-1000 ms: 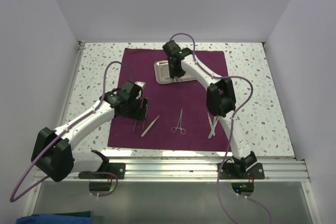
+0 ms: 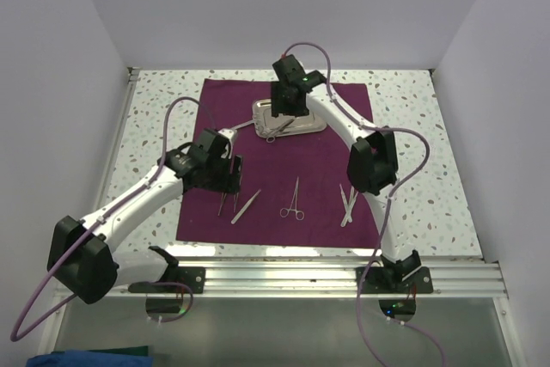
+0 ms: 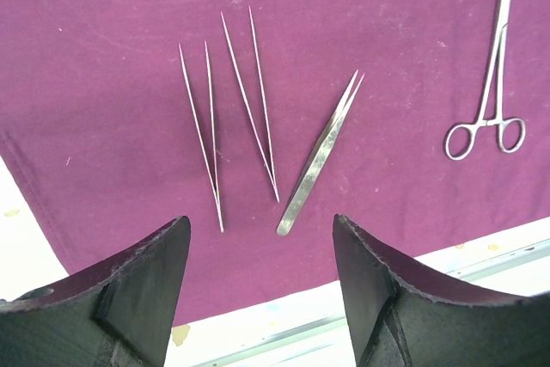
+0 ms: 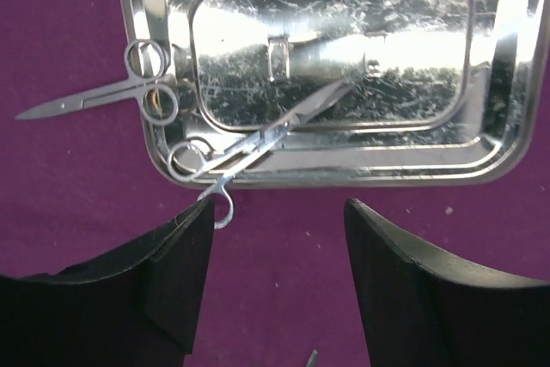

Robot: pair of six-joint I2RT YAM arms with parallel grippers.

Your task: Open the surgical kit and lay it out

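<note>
The metal tray (image 2: pixel 311 122) lies at the back of the purple cloth, with my open right gripper (image 2: pixel 289 107) above it and nothing between the fingers. Scissors (image 4: pixel 282 131) rest across its near rim, one loop out over the cloth. A second pair of scissors (image 4: pixel 94 97) has its loops on the left rim and its blades pointing left beyond the tray. My left gripper (image 2: pixel 233 174) is open and empty above two thin tweezers (image 3: pixel 209 139) (image 3: pixel 258 118) and a broader pair of tweezers (image 3: pixel 318 161). A clamp (image 3: pixel 494 83) lies to their right.
Crossed instruments (image 2: pixel 348 205) lie at the front right of the purple cloth (image 2: pixel 309 169). Its middle is clear. Speckled tabletop (image 2: pixel 417 186) is bare on the right, and a metal rail (image 2: pixel 284 272) runs along the front.
My right gripper moved back and right over the tray. Scissors now stick out past the tray's near and left rims. The left arm shifted slightly.
</note>
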